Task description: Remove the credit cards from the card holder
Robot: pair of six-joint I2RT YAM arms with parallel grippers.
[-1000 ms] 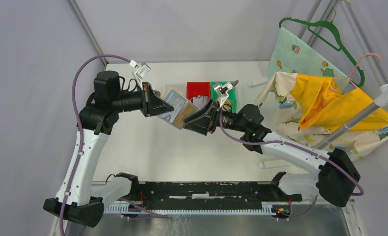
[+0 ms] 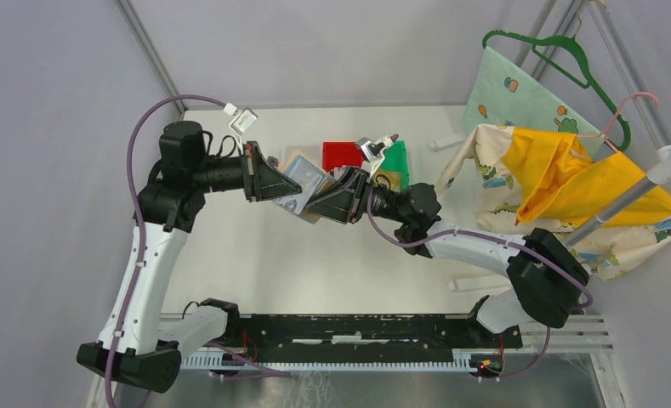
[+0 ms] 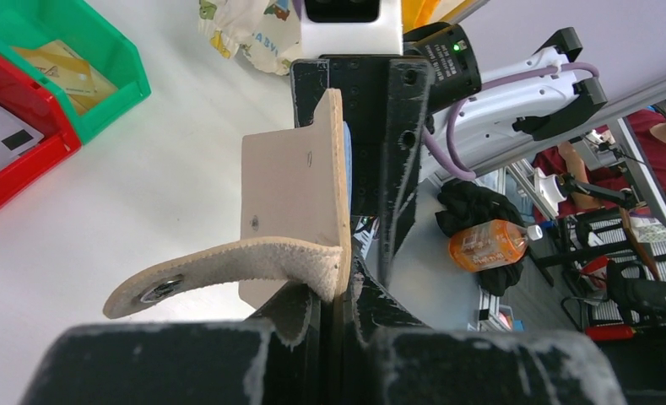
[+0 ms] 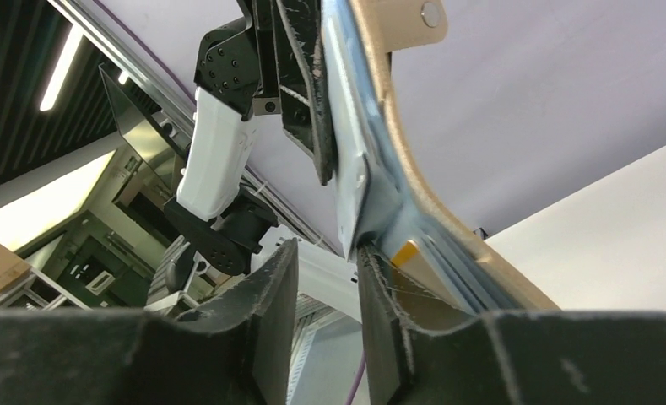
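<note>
A tan card holder [image 3: 287,190] with clear sleeves hangs above the table, its snap strap [image 3: 219,268] sticking out to the side. My left gripper [image 2: 298,186] is shut on one edge of it. In the top view, a pale blue card face [image 2: 304,181] shows on the holder's upper side. My right gripper reaches the opposite edge from the right, its fingers part open. A pale card corner [image 4: 353,240] dips to the gap between those fingertips in the right wrist view. Whether both fingers touch it cannot be told.
Behind the grippers stand a red bin [image 2: 341,154] and a green bin [image 2: 402,157]; the green one holds a yellowish card [image 3: 63,72]. Cloths on hangers [image 2: 561,170] fill the right side. The table's front [image 2: 315,272] is clear.
My right gripper has moved left over the holder's edge, covering more of it in the top view, and its fingers have narrowed. The left arm and the holder stay nearly still.
</note>
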